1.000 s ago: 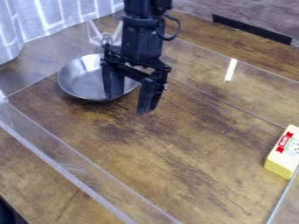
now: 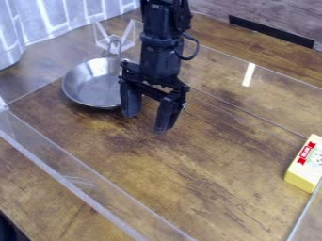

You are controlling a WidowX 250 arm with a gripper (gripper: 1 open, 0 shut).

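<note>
A black robot arm comes down from the top centre of the camera view, ending in a gripper (image 2: 149, 106) with two dark fingers held apart, open, over the wooden table. Nothing shows between the fingers. Behind and left of it sits a silver metal bowl (image 2: 88, 83), partly hidden by the gripper. A clear plastic stand (image 2: 113, 42) stands at the back, behind the bowl.
A yellow box (image 2: 304, 168) with a red label lies at the right edge. Clear plastic edges run along the left and lower right. The table's centre and front (image 2: 176, 179) are bare.
The gripper has shifted slightly and turned a little, its fingers now sitting a bit differently beside the bowl. The bowl and box have not moved.
</note>
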